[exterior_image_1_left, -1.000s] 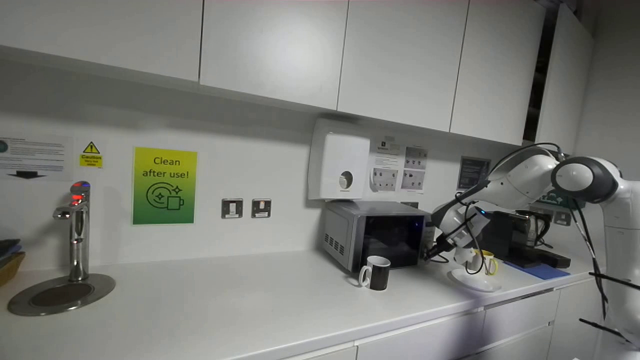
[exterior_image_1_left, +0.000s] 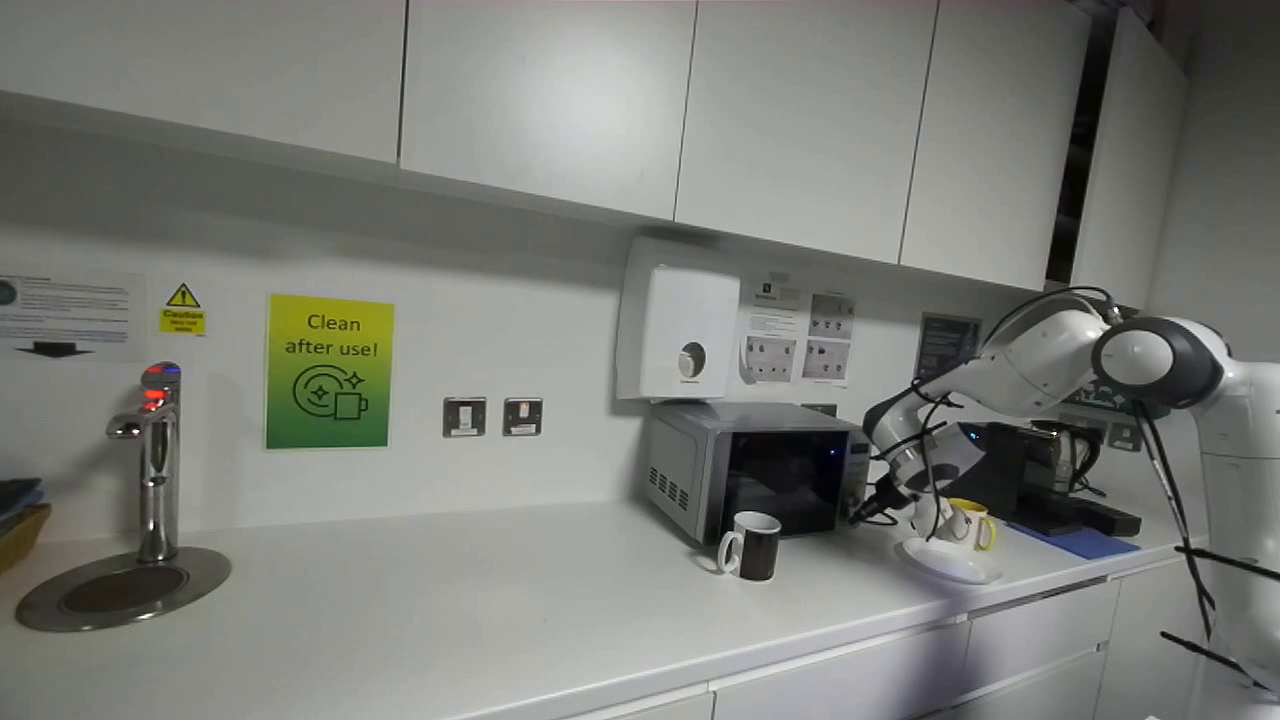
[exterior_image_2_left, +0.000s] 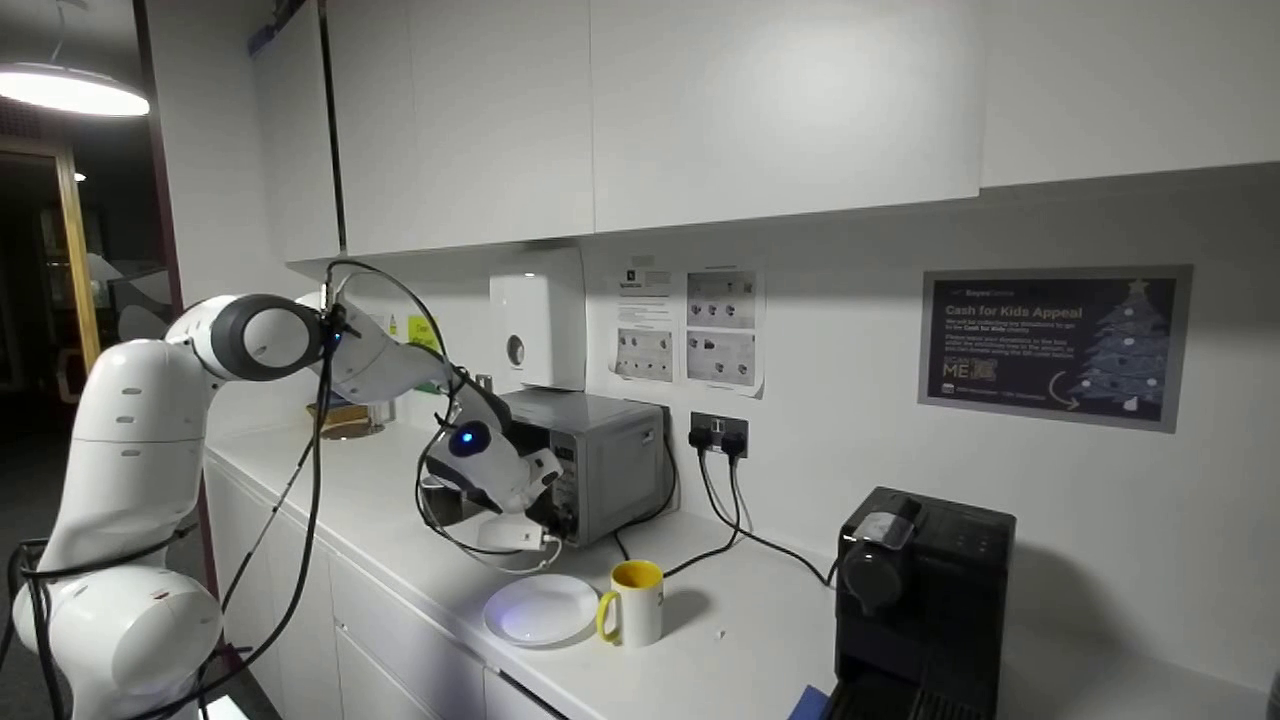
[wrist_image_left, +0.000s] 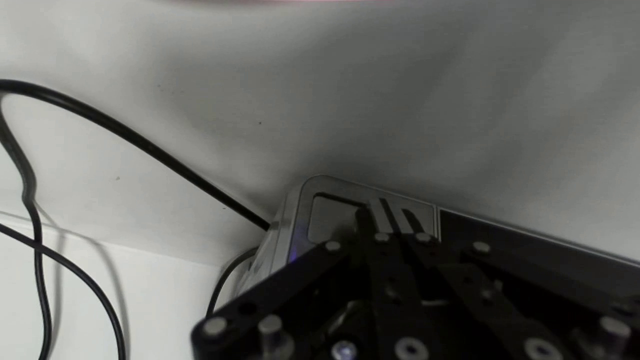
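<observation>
The grey microwave (exterior_image_1_left: 780, 474) stands against the wall with its dark door closed. In exterior view 1 my gripper (exterior_image_1_left: 859, 516) is at the lower right of its front, beside the control panel. The wrist view has the dark gripper shut, with nothing visible between its fingers. Its tips overlap the panel's button area (wrist_image_left: 337, 217) near the microwave's corner; whether they touch it I cannot tell. From exterior view 2 the arm's hand hides part of the microwave's front (exterior_image_2_left: 582, 480).
A black-and-white mug (exterior_image_1_left: 758, 552) stands before the microwave. A white plate (exterior_image_2_left: 540, 610) and a yellow-lined mug (exterior_image_2_left: 636, 604) lie close by the hand. Black cables (exterior_image_2_left: 720, 516) run along the wall to the right, near a coffee machine (exterior_image_2_left: 918, 588). The left counter is clear.
The arm's elbow has shifted slightly left and the wrist housing has turned a little. The fingertips stay at nearly the same spot by the microwave, whose door remains closed.
</observation>
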